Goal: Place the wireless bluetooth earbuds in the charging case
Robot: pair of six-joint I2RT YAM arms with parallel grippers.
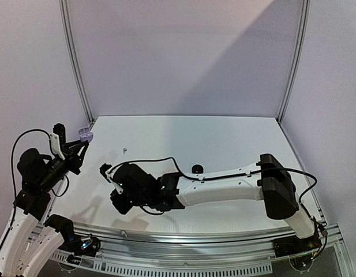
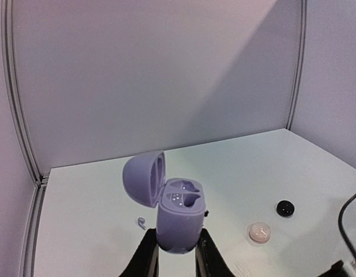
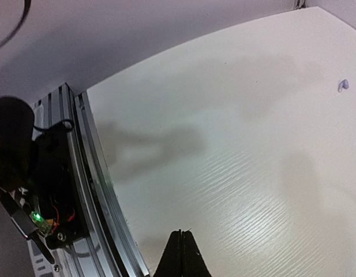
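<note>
The lilac charging case is up at the table's left edge, its lid swung open. My left gripper is shut on the lower part of its body. Small metal contacts and a dark recess show inside the case. One lilac earbud lies alone on the white table, to the right of the case; the right wrist view has this earbud far off at the upper right. Over the front left of the table, my right gripper is shut, its fingertips together with nothing showing between them.
A black disc and a pale round disc rest on the table; my right arm covers the pale one from above. Bare tabletop stretches across the back. A metal rail runs along the front edge.
</note>
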